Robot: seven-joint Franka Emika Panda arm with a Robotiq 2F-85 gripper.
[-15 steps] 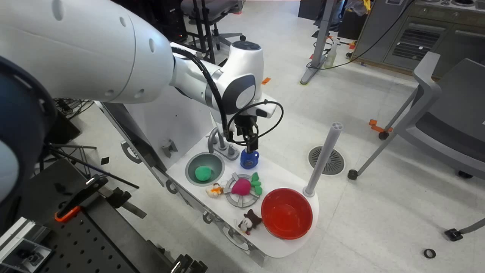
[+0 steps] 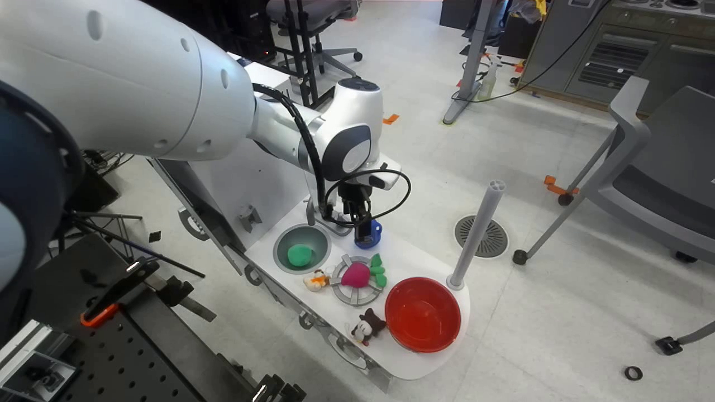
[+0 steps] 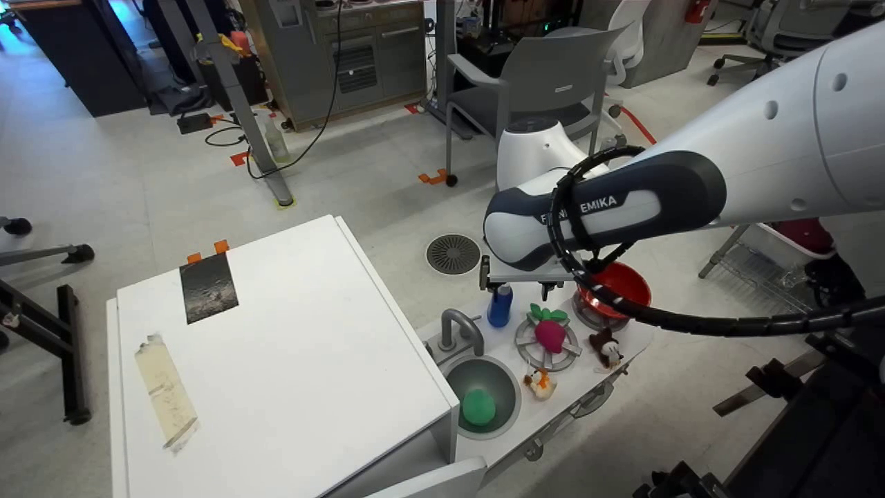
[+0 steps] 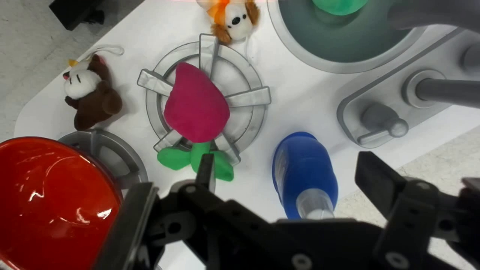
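Note:
My gripper is open, its fingers spread apart with nothing gripped. In the wrist view a blue bottle point(image 4: 302, 166) with a pale clear top appears in the gap between them, nearer the right finger. Exterior view 2 shows the same bottle point(image 3: 500, 307) upright on the white counter, just below the gripper point(image 3: 516, 283). In exterior view 1 one dark finger point(image 2: 362, 230) covers part of the bottle point(image 2: 373, 234). Whether any finger touches it cannot be told.
A magenta plush with green leaves point(image 4: 196, 104) lies on a grey burner ring. The red bowl point(image 4: 49, 202) stands beyond it. Two small plush toys lie near the counter's front edge. The faucet point(image 3: 458, 328) and sink point(image 3: 512, 398), holding a green object point(image 3: 478, 407), flank the bottle.
My gripper has come lower and shifted slightly left in exterior view 1, so it now overlaps part of the blue bottle. The objects on the counter look unmoved.

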